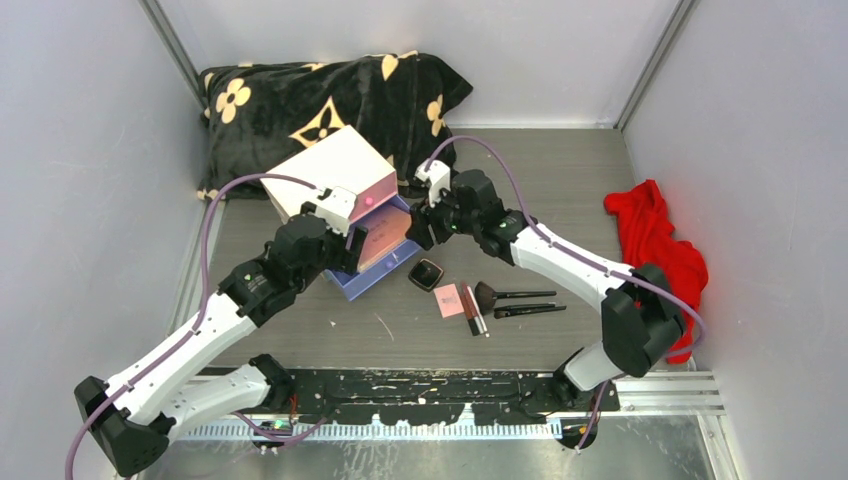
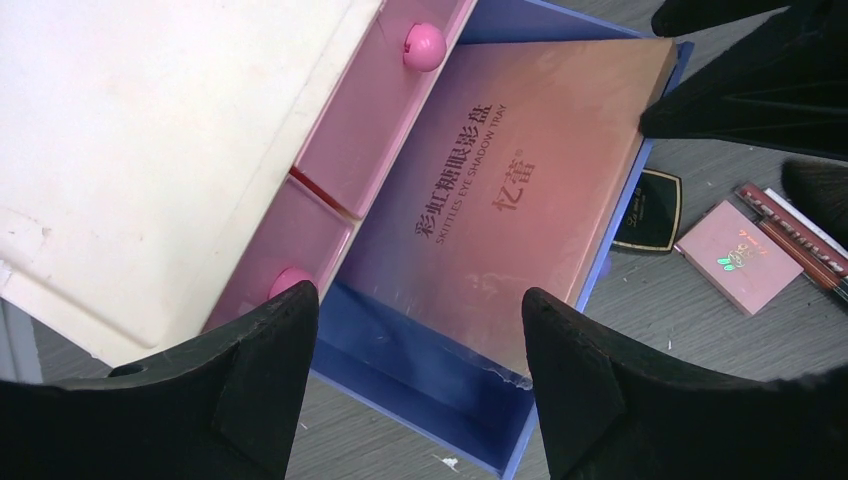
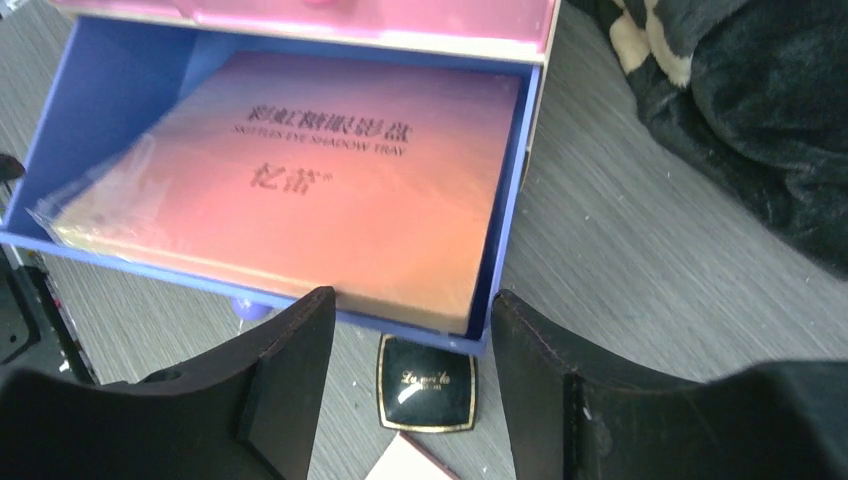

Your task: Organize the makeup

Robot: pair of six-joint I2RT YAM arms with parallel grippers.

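The eye shadow tray [image 2: 510,190], a flat pinkish-orange box, lies inside the pulled-out blue drawer [image 2: 400,400] of a white and pink cabinet [image 1: 340,165]. One end of the tray sits close to the drawer's right corner. At that corner is my right gripper, its fingers spaced apart around the tray's corner and the drawer's edge. Whether it grips the tray is unclear. My left gripper hangs over the drawer's other end, open, with nothing held between its fingers. A black square compact [image 3: 427,385] and a pink palette [image 1: 450,300] lie before the drawer.
Red and white tubes [image 1: 473,308] and dark brushes [image 1: 525,294] lie on the table to the right of the palette. A dark patterned cushion [image 1: 290,110] stands behind the cabinet, and a red cloth [image 1: 655,235] lies far right. Bare table separates brushes and cloth.
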